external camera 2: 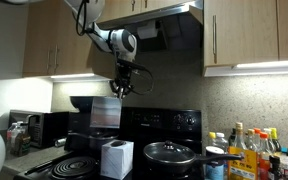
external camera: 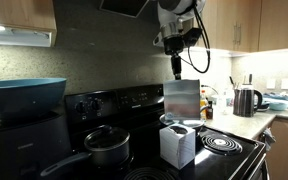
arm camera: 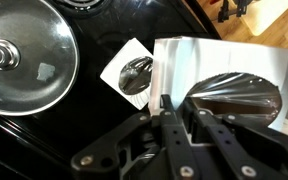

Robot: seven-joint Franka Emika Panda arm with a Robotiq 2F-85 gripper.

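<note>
My gripper is shut on a pale, silvery box (external camera: 182, 100), holding it near the edge of its oval, dark film-covered opening in the wrist view. The held box (external camera 2: 105, 112) hangs above the stove with one flat face turned to each exterior camera. Beneath it, a white box (external camera: 178, 148) with a similar dark oval on top stands on the cooktop. A small gap seems to separate the two, though overlap makes this hard to judge. In the wrist view the lower white box (arm camera: 111, 75) shows beside the held one.
A lidded pot (external camera: 106, 146) sits left of the white box in exterior view 1, and a lidded pan (external camera 2: 174, 155) is on the other burners. A blue bowl (external camera: 24, 97) stands far left. Bottles (external camera 2: 249, 150) and a kettle (external camera: 246, 102) line the counters.
</note>
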